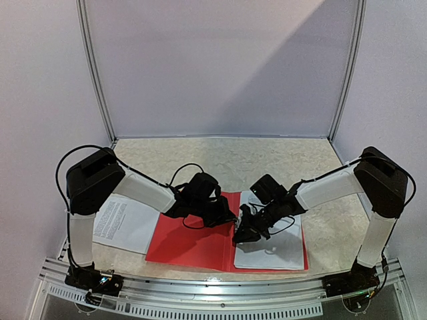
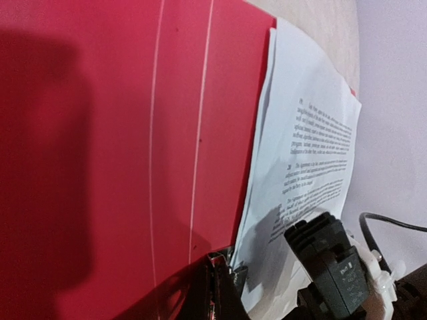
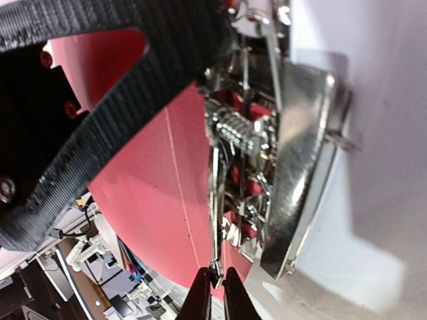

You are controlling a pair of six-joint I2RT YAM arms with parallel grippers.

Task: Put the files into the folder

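Note:
The red folder (image 1: pixel 180 243) lies open, a stack of white papers (image 1: pixel 273 253) on its right half; printed text shows on the papers (image 2: pixel 307 133) in the left wrist view. At the spine sits a metal binder clasp (image 3: pixel 300 167), beside the paper edge. My left gripper is shut at the spine, low by the clasp; whether anything thin is between its fingers is hidden. My right gripper is shut at the lower end of the clasp's metal lever; I cannot tell if it grips it.
Loose printed sheets (image 1: pixel 113 223) lie at the left, partly under the left arm. The back of the table (image 1: pixel 227 160) is clear. Side walls and a front rail bound the space.

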